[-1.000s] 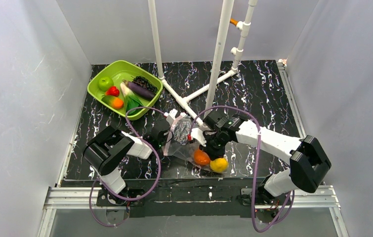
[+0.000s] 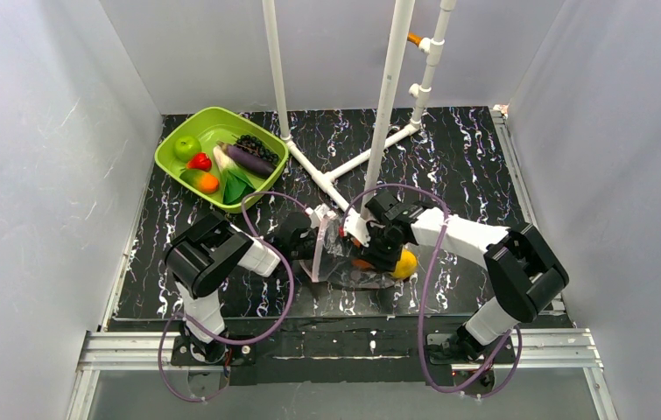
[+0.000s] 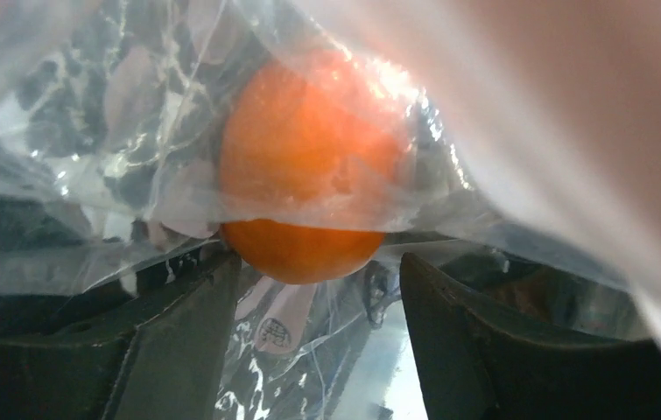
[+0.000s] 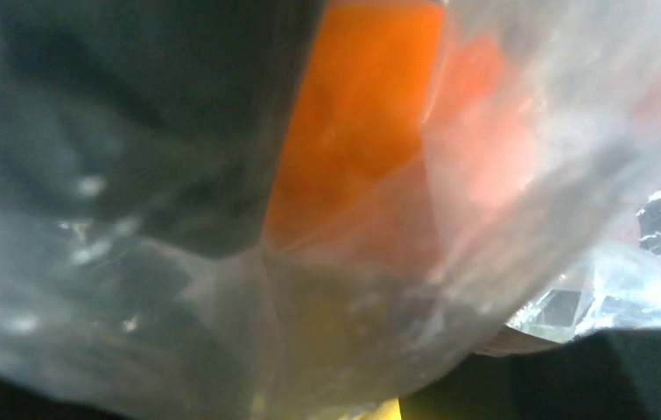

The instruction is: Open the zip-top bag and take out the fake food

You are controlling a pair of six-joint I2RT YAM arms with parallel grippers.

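Between my two arms lies the clear zip top bag [image 2: 335, 269], its pinkish zip edge facing left. An orange fake food piece [image 3: 309, 175] shows through the plastic in the left wrist view, just beyond the left fingers. My left gripper is part open at the bag's mouth, the orange piece past its tips rather than gripped. From the right, my right gripper [image 2: 377, 259] is over the bag's closed end, its fingers part open. Plastic covers most of the right wrist view, with orange behind it. A yellow piece [image 2: 405, 264] sits beside the right gripper.
A green bowl [image 2: 169, 169] at the back left holds several fake fruits and vegetables. White pipes [image 2: 385, 114] of a stand rise behind the bag. The tabletop [image 2: 475, 175] is clear at the back right.
My left gripper has moved right, to the bag's mouth. The bag's right end with the orange and yellow pieces has shifted rightward and away from the front edge, and my right gripper covers more of it.
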